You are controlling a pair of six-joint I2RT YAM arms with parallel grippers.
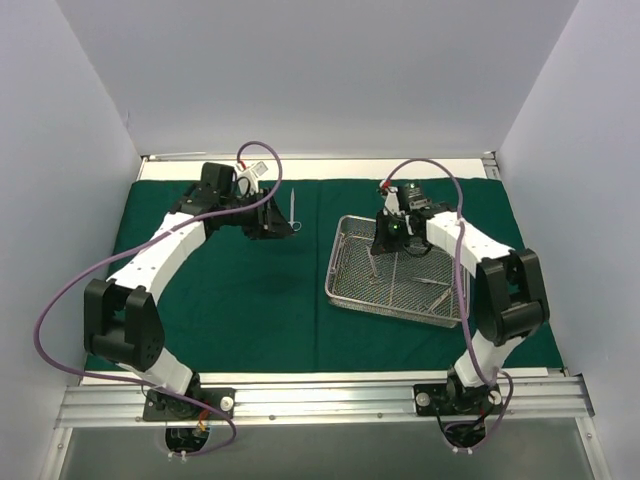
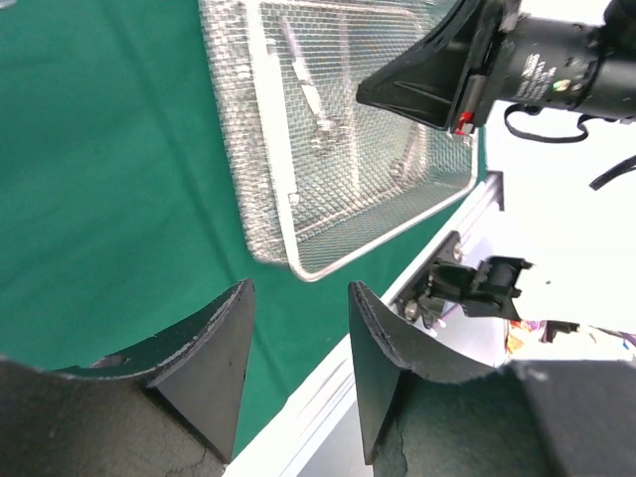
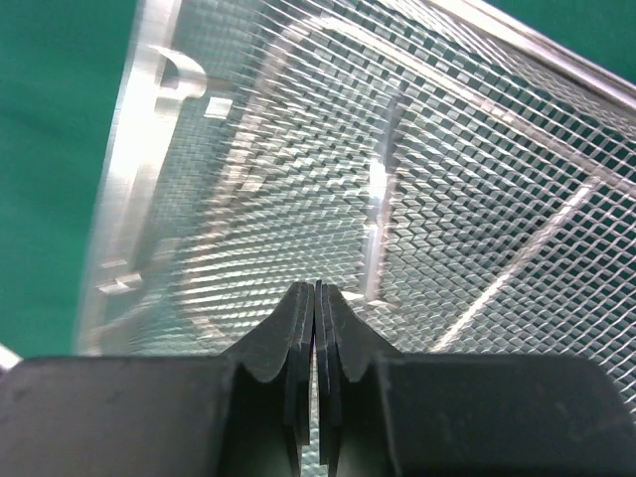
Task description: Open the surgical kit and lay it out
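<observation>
The wire mesh tray [image 1: 345, 301] sits right of centre on the green cloth, several metal instruments inside. One slim instrument [image 1: 373, 264] shows just in front of my right gripper [image 1: 377, 251], which is low over the tray. In the right wrist view that gripper is shut, with nothing clear between its fingertips; a slim silver instrument [image 3: 379, 194] lies on the mesh ahead of them. Empty and open, my left gripper has only cloth and tray edge beyond it. From above, my left gripper [image 1: 277, 230] is beside a scissors-like instrument [image 1: 292, 207], partly covering its rings.
Green cloth [image 1: 250, 310] is bare across the left front. A slim instrument [image 1: 431, 281] and another piece [image 1: 439, 300] lie in the tray's right part. Raised tray walls [image 2: 270, 129] surround them. Grey side walls bound the table.
</observation>
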